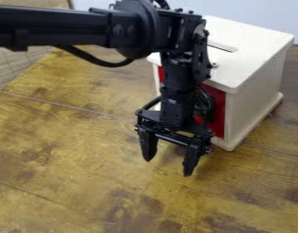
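My black gripper (169, 157) hangs low over the wooden table, pointing down, with its two fingers spread apart and nothing between them. It is in front of a white box (252, 82) with a slot in its top and a red front panel (217, 116), which my arm partly hides. I cannot tell whether the fingertips touch the table.
The wooden table (78, 164) is clear to the left and in front of the gripper. A tiled area (11, 64) lies at the back left, and a pale wall is behind the box.
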